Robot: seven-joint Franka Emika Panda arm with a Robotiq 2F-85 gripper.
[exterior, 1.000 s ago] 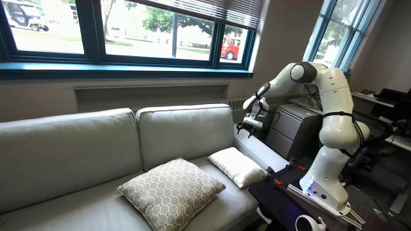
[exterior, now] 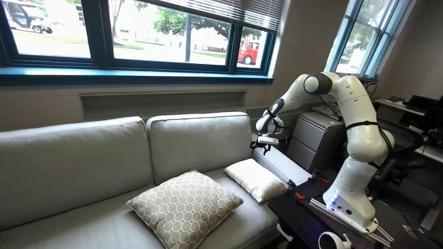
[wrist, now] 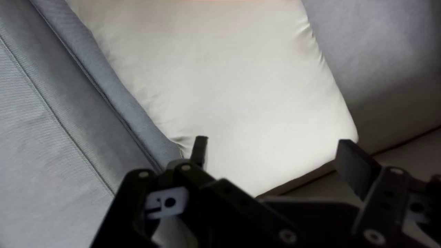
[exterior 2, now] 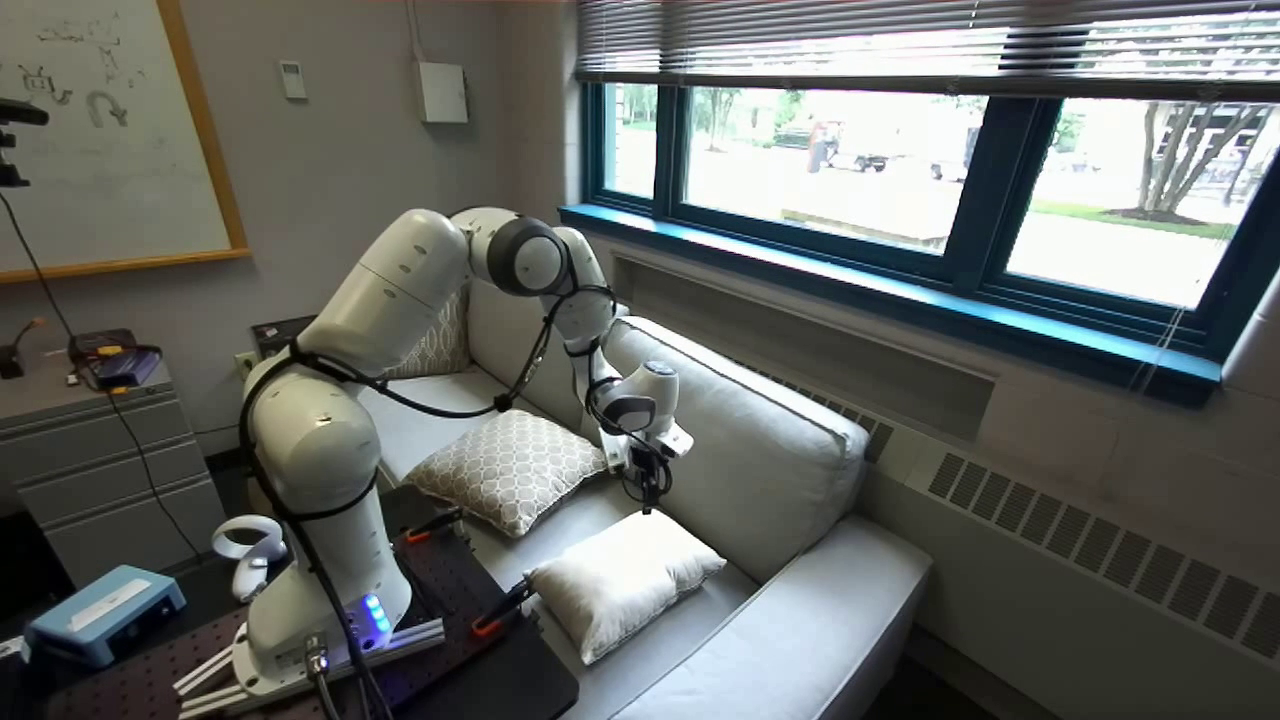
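A plain cream pillow (exterior: 256, 179) lies on the seat at the sofa's armrest end; in the wrist view the pillow (wrist: 235, 86) fills the middle. Above its edge nearest the backrest hangs my gripper (exterior: 260, 150), which exterior view 2 also shows over the pillow (exterior 2: 626, 578). The gripper is open, its two dark fingers wide apart, with nothing held between them. A larger patterned pillow (exterior: 187, 207) rests on the seat beside the cream one.
The sofa's backrest cushion (exterior: 203, 143) stands close behind the gripper, and the armrest (exterior 2: 792, 624) borders the cream pillow. Orange-handled clamps (exterior: 297, 191) sit on the edge of the dark table (exterior 2: 480, 660) under the arm's base. Left of the patterned pillow, the seat is bare.
In exterior view 1, the gripper has shifted left and slightly lower, and its wrist has turned. Both pillows lie where they were.
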